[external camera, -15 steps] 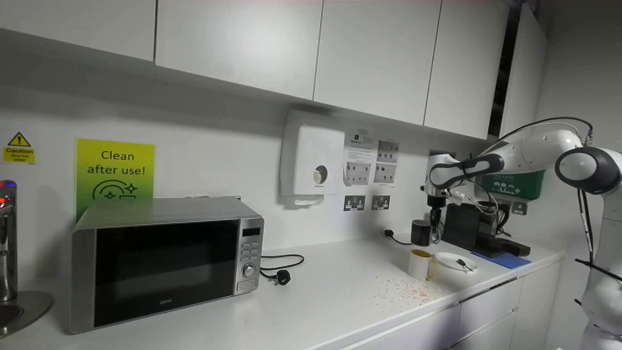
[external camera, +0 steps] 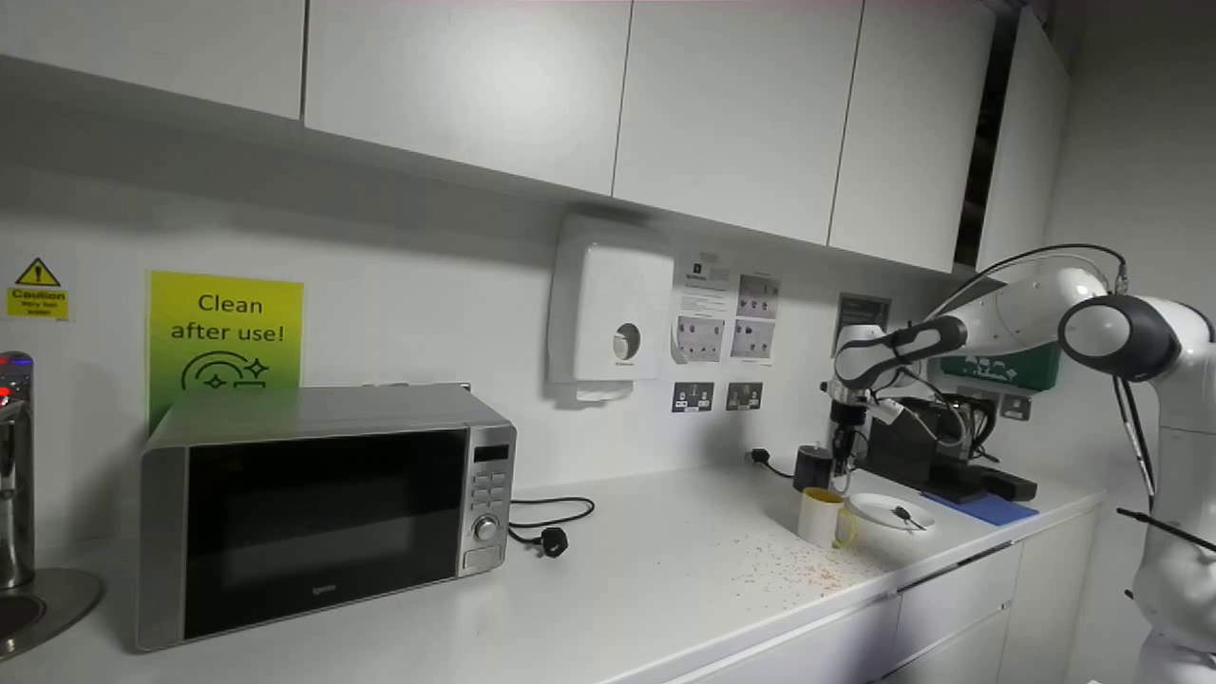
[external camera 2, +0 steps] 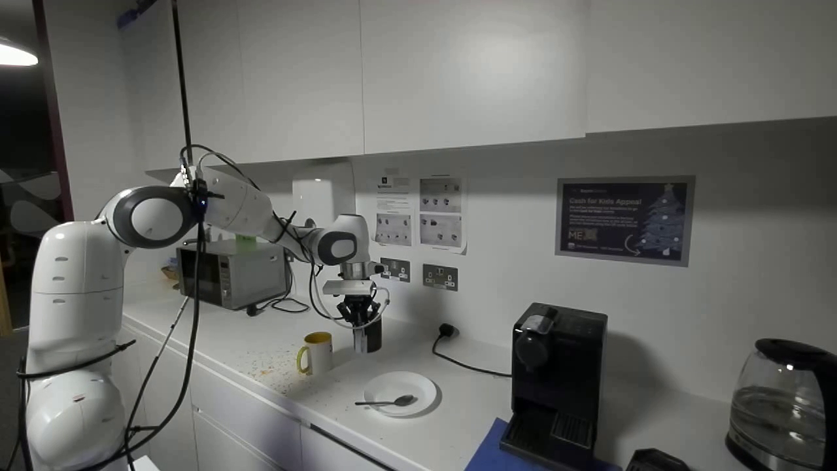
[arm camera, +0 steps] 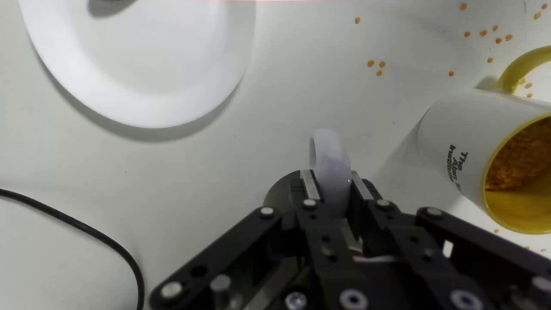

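Note:
A dark mug (external camera: 812, 467) hangs from or stands under my gripper, which is shut on its pale handle (arm camera: 330, 155). The handle sits between the two fingers in the wrist view, and most of the dark body is hidden below them. Whether the mug's base touches the counter I cannot tell. To the right in the wrist view stands a white mug (arm camera: 459, 139) with a yellow inside and yellow handle, holding orange grains. A white plate (arm camera: 155, 111) lies at the upper left; exterior view 2 shows a dark spoon (external camera 2: 396, 400) on it.
Orange grains (external camera: 798, 566) are scattered on the counter beside the white mug. A black coffee machine (external camera 2: 557, 377) and a glass kettle (external camera 2: 777, 400) stand farther along. A black cable (arm camera: 77, 222) runs near the wall. Open counter stretches toward the microwave (external camera: 331, 524).
The gripper and dark mug have come down toward the counter and shifted slightly left in exterior view 1. The white mug and plate have stayed put.

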